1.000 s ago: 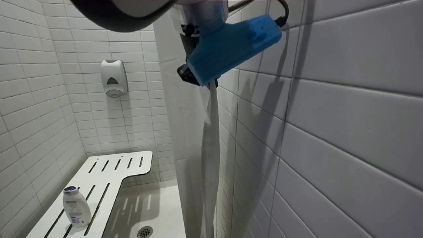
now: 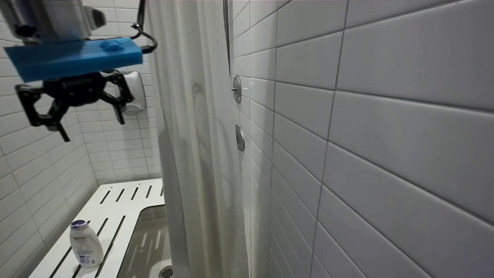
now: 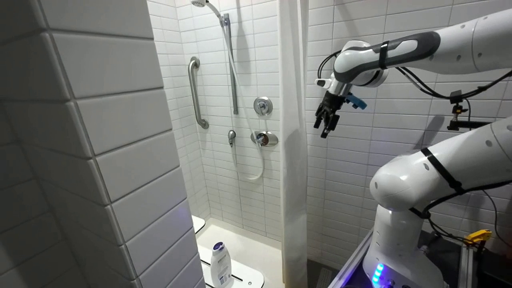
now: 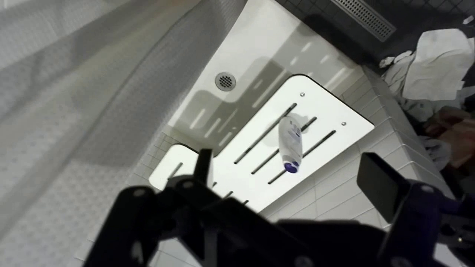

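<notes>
My gripper (image 2: 95,132) stands open in exterior view 1, high over the shower bench, with nothing between its fingers. In the wrist view its two black fingers (image 4: 383,187) are spread wide apart. A white bottle with a purple cap (image 2: 86,245) stands upright on the slotted white bench (image 2: 129,199), well below the gripper. From above, the bottle (image 4: 290,142) shows past the fingertips. The pale shower curtain (image 2: 199,139) hangs in folds to the right of the gripper in exterior view 1, apart from it; in exterior view 2 the curtain (image 3: 293,144) hangs left of the gripper (image 3: 322,130).
A tiled wall (image 2: 393,139) fills the right side of exterior view 1. Behind the gripper is a white dispenser (image 2: 134,92). A grab bar (image 3: 195,93) and shower hose (image 3: 261,163) are on the far wall. The drain (image 4: 225,82) lies in the shower floor.
My gripper was at the curtain near the right wall, with a strip of curtain hanging beneath it. It is now far to the left, open and clear of the curtain, which spreads wider.
</notes>
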